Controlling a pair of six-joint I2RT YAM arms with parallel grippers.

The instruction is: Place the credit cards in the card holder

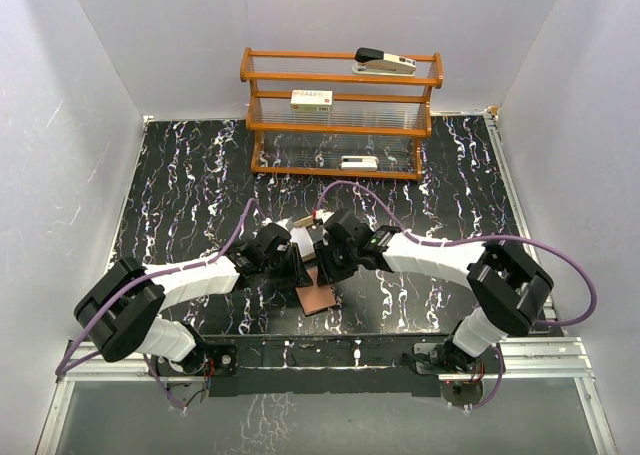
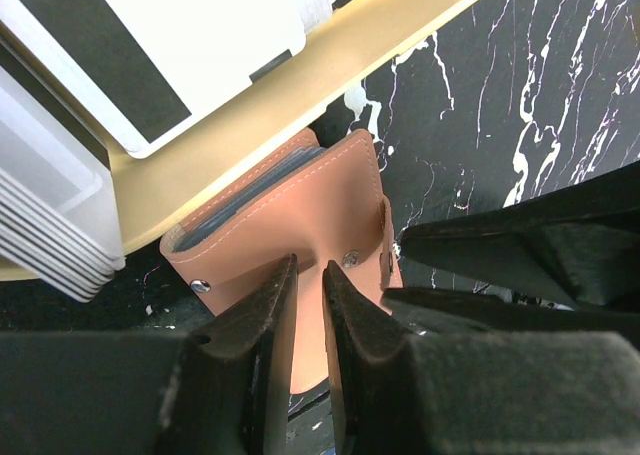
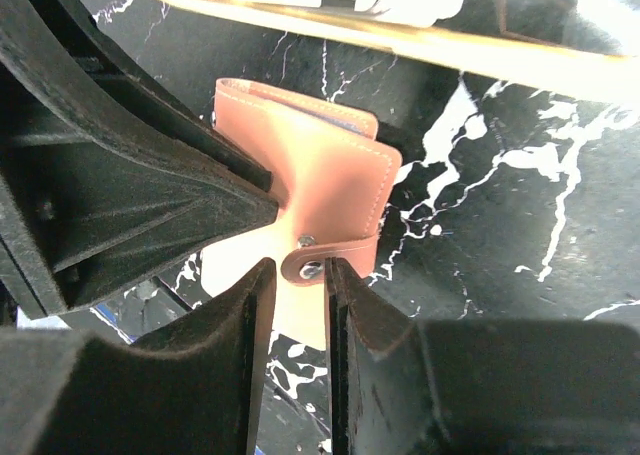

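The pinkish-tan leather card holder [image 1: 316, 293] lies on the dark marbled table, its mouth slightly parted to show a dark grey inside [image 2: 250, 200]. My left gripper is nearly shut on the holder's front, leather showing between the fingertips. The narrow snap strap [image 3: 345, 255] crosses the holder's front, its metal stud lying between the fingertips of my right gripper, which stands a little open. White cards with black stripes [image 2: 125, 40] rest in a pale wooden-edged tray [image 2: 400, 30] just beyond the holder's mouth. Whether cards sit inside the holder cannot be told.
Both grippers are crowded close together over the holder. A wooden shelf [image 1: 340, 131] at the back bears a stapler [image 1: 384, 62], a small box [image 1: 311, 100] and another small white item [image 1: 359, 162]. Bare table lies to either side.
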